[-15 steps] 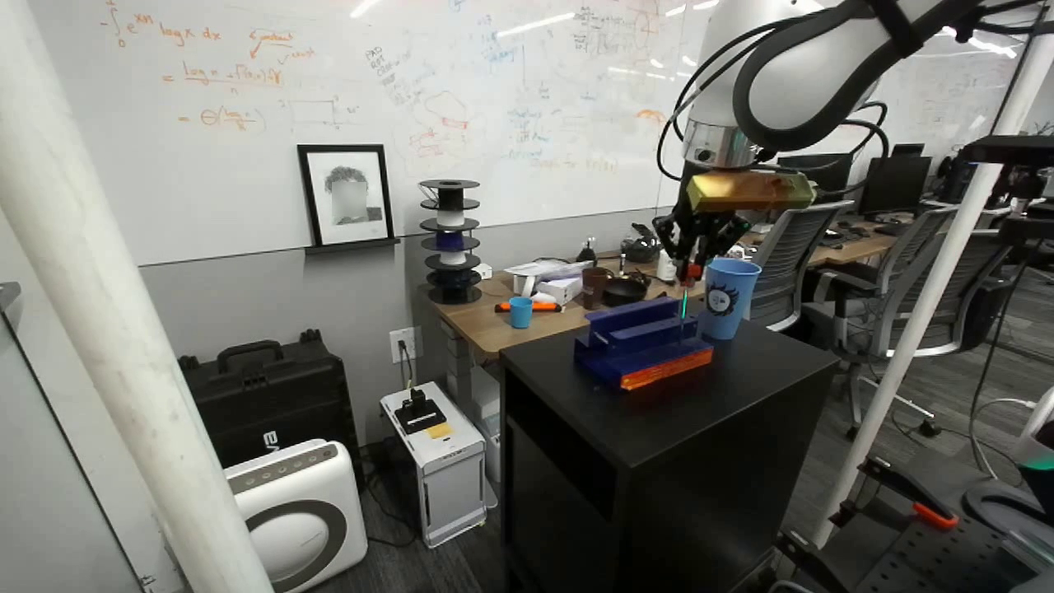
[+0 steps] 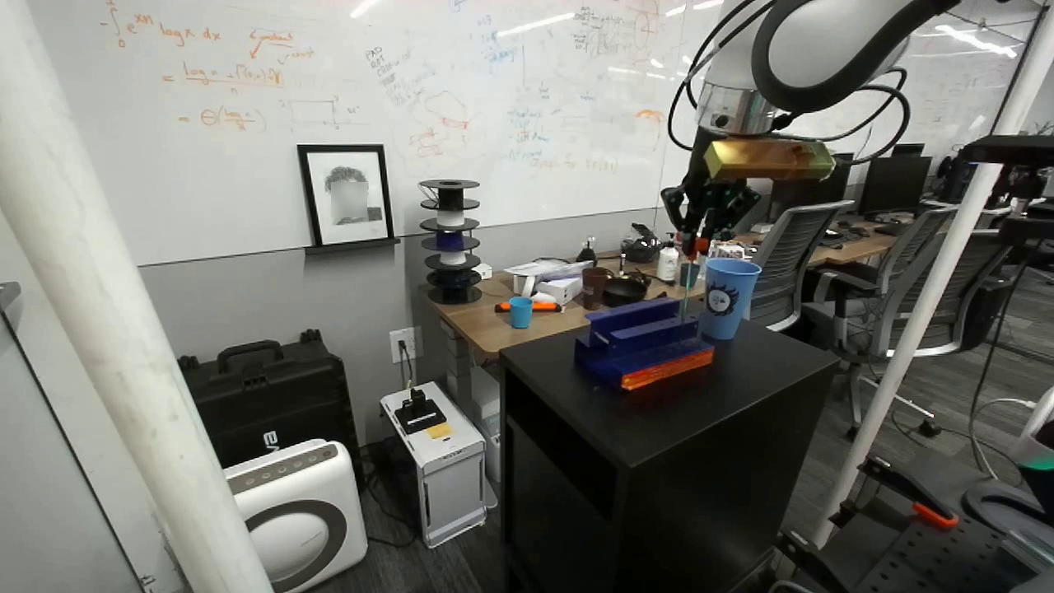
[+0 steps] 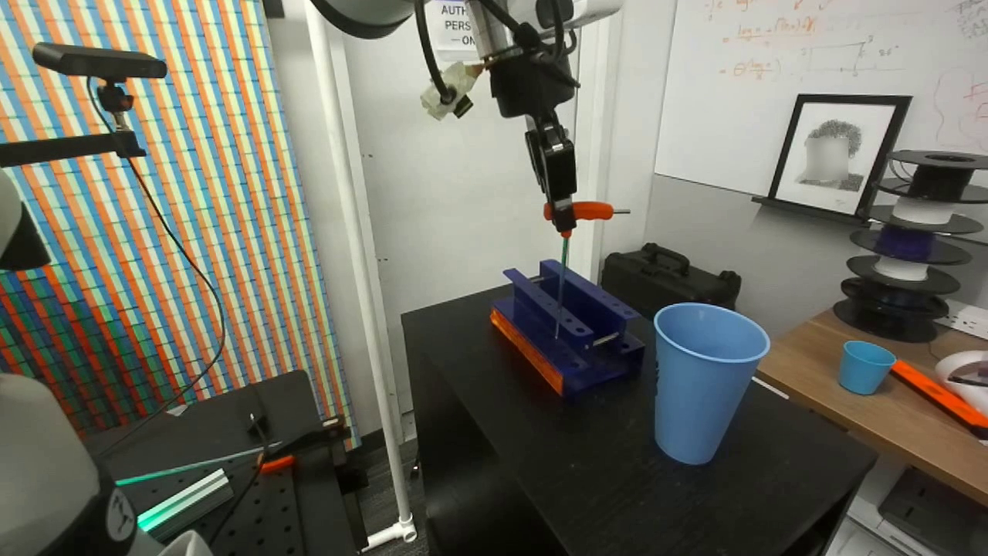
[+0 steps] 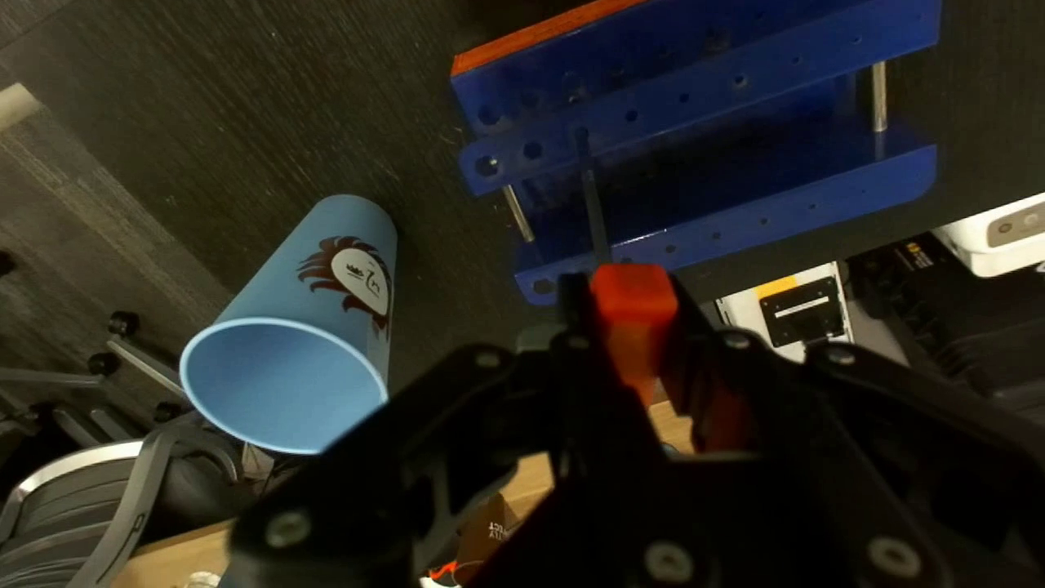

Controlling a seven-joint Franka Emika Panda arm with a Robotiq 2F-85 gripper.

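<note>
My gripper (image 3: pixel 562 218) is shut on the red-orange handle (image 3: pixel 590 211) of a T-handle hex key, above the black cabinet. From the handle the key's thin shaft (image 3: pixel 565 264) points down to the blue tool rack (image 3: pixel 593 366), and its lower part shows against the rack's raised, holed bar. In the wrist view the shaft meets that bar near one of its holes; how deep the tip sits cannot be made out. The rack has an orange front edge (image 3: pixel 523 350). In the wrist view the handle (image 4: pixel 634 304) sits between my dark, blurred fingers.
A tall blue cup (image 3: pixel 704 389) stands on the black cabinet top (image 3: pixel 593 463), close beside the rack. A wooden desk (image 2: pixel 474 326) behind holds a small blue cup (image 2: pixel 520 312) and a stack of spools (image 2: pixel 451 242). Bare cabinet top lies in front of the rack.
My gripper has risen with the key, so more of the shaft shows above the rack. The rack and the tall cup have stayed in place.
</note>
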